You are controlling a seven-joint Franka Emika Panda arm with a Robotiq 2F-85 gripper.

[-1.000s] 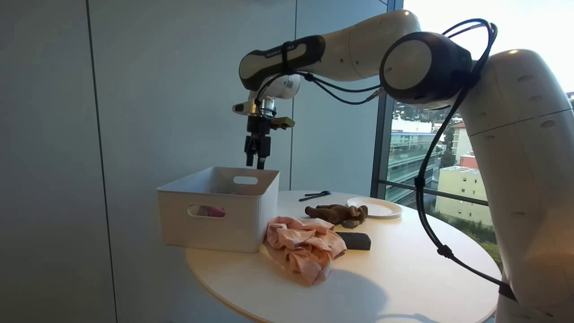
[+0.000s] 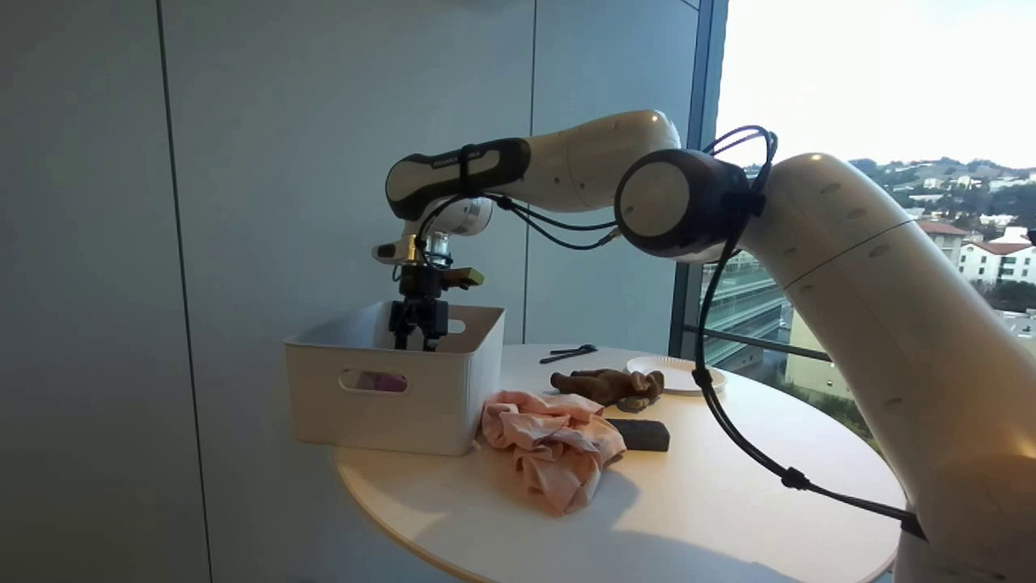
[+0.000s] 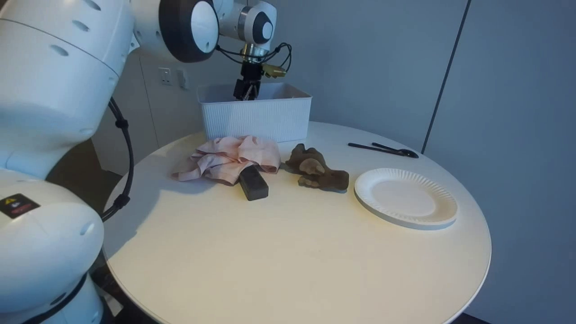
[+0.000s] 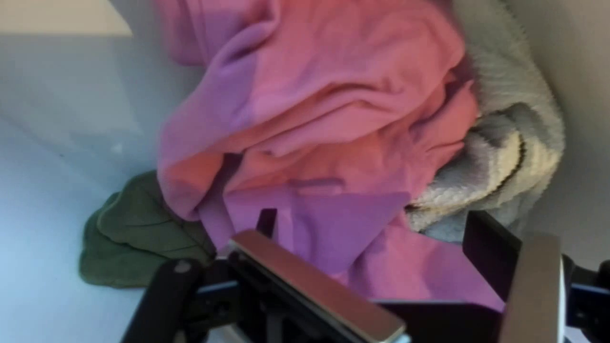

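My gripper (image 2: pixel 415 342) reaches down into a white bin (image 2: pixel 388 413) at the table's edge, its fingers apart and nothing held. In the wrist view a crumpled pink cloth (image 4: pixel 343 114) lies below and between the fingers. A grey, towel-like cloth (image 4: pixel 514 143) is bunched to its right, against the bin wall, and a dark green cloth (image 4: pixel 143 234) shows at its lower left. The fingers overlap the pink cloth in that view; whether they touch it, I cannot tell. From outside, the bin's near wall hides most of its contents.
On the table outside the bin lie a pale pink cloth (image 3: pixel 227 156), a dark block (image 3: pixel 253 183), a brown plush toy (image 3: pixel 324 175), black utensils (image 3: pixel 386 150) and a white paper plate (image 3: pixel 405 197). The table's front (image 3: pixel 291 259) is clear.
The arm has come down and leftward in exterior view 1, bringing my gripper from above the bin's rim to inside it. The objects on the table have not moved.
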